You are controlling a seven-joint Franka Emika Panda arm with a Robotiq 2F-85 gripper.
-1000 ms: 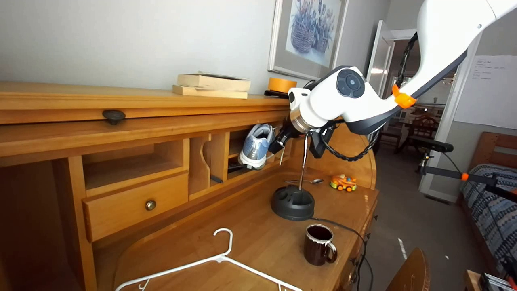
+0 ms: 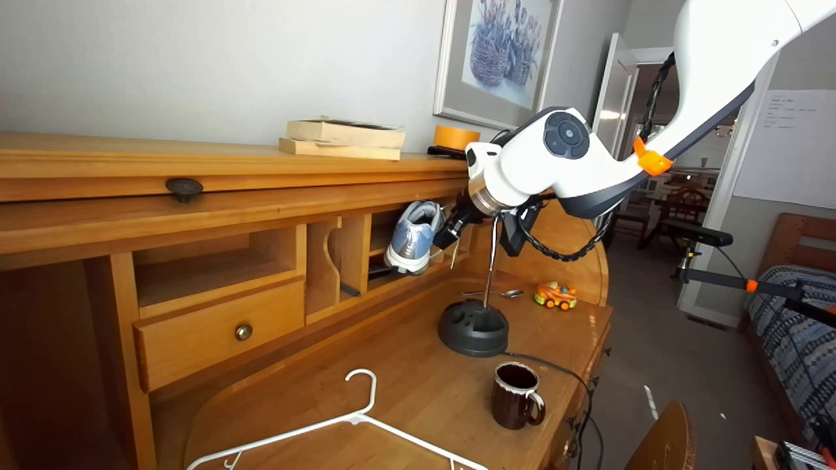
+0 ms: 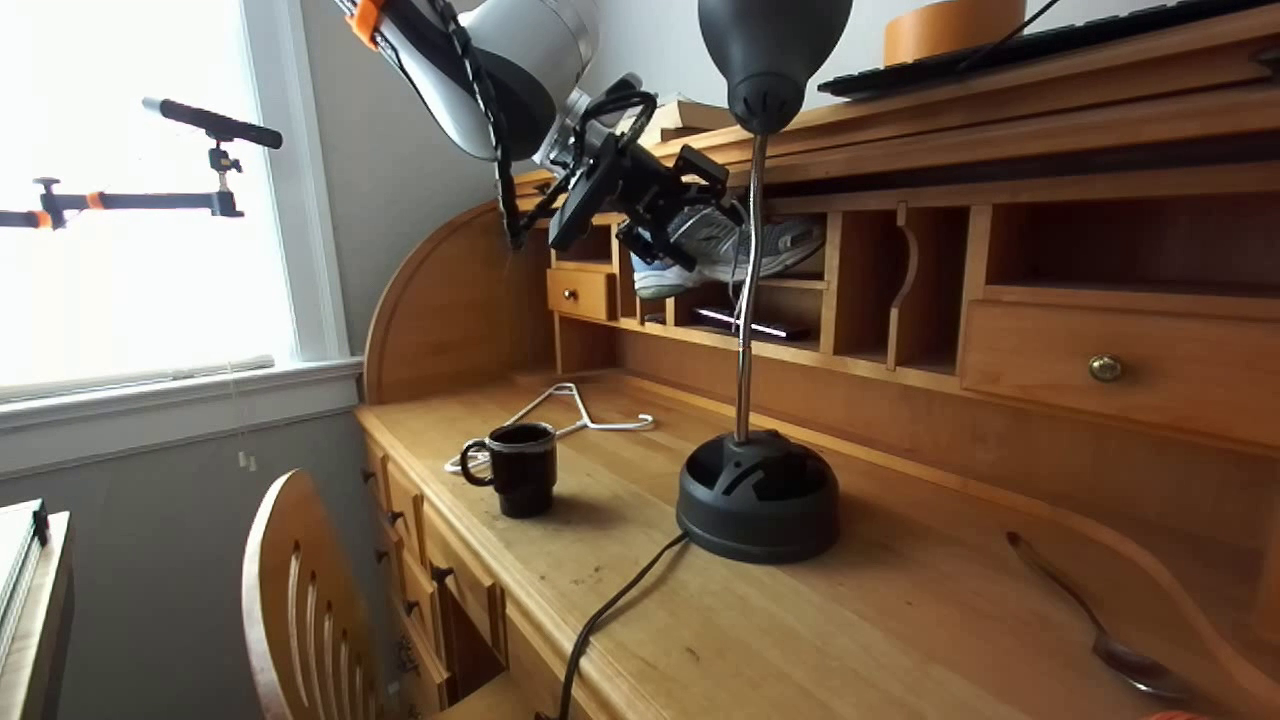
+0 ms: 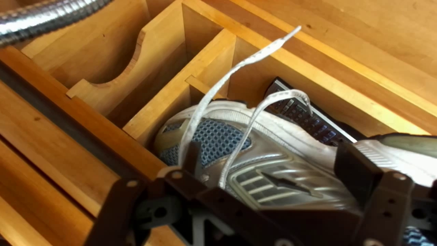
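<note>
A grey and blue running shoe (image 4: 286,164) with a white sole rests partly in a desk cubby, its heel sticking out over the edge in exterior view 1. My gripper is open at the shoe's side, its dark fingers spread apart along it. Whether either finger touches the shoe, I cannot tell. Loose white laces (image 4: 213,90) hang across the toe area, one strand passing close to the left finger. Part of the shoe is hidden behind the gripper's linkage. From the other side, the shoe (image 3: 714,246) appears behind the gripper and the lamp's stem.
A black lamp (image 2: 473,328) stands close to the arm, its metal neck beside the gripper. Behind the shoe lies a dark device with keys (image 4: 315,117). On the desktop are a brown mug (image 2: 514,395), a white hanger (image 2: 356,418), a spoon (image 3: 1098,636) and a toy car (image 2: 556,295).
</note>
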